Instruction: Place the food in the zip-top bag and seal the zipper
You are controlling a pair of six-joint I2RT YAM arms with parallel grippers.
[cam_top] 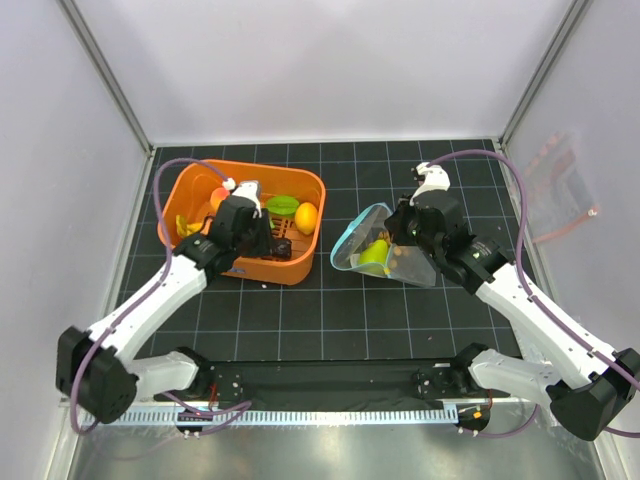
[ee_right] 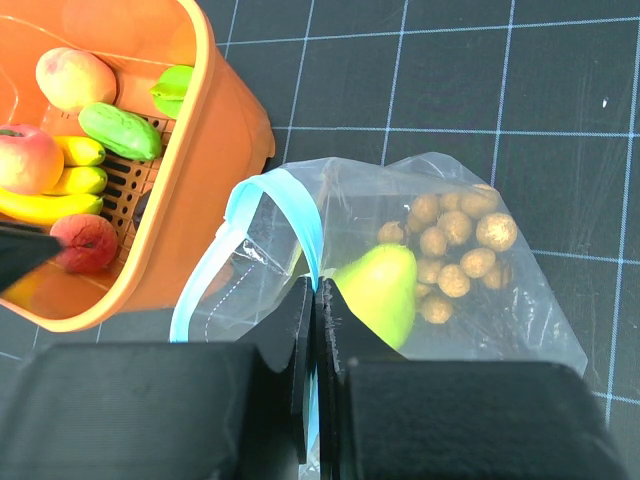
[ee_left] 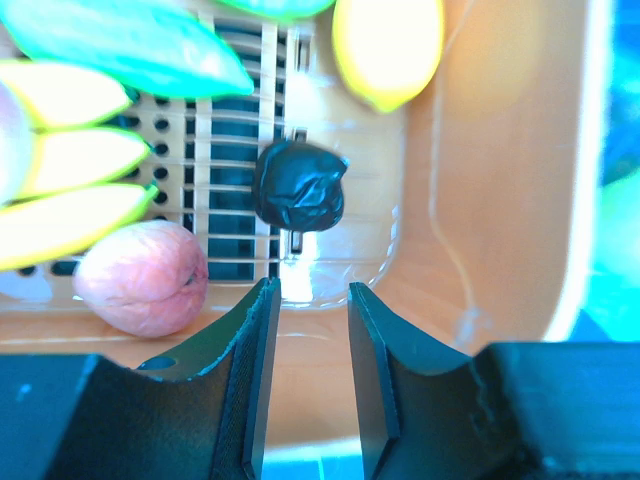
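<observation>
My left gripper is over the orange basket's near part, above a dark wrinkled fruit (ee_left: 299, 185); its fingers show a narrow gap with nothing visible between. The basket (cam_top: 292, 272) also holds a lemon (ee_left: 388, 45), bananas (ee_left: 70, 215), a peach (ee_left: 140, 278) and green items (ee_left: 140, 50). My right gripper is shut on the blue zipper edge of the clear bag (ee_right: 530, 310), which lies on its side with a pear (ee_right: 375, 290) and several brown balls (ee_right: 455, 230) inside.
The dark gridded mat (cam_top: 330, 325) is clear in front of the basket and bag and behind them. Pale walls bound both sides.
</observation>
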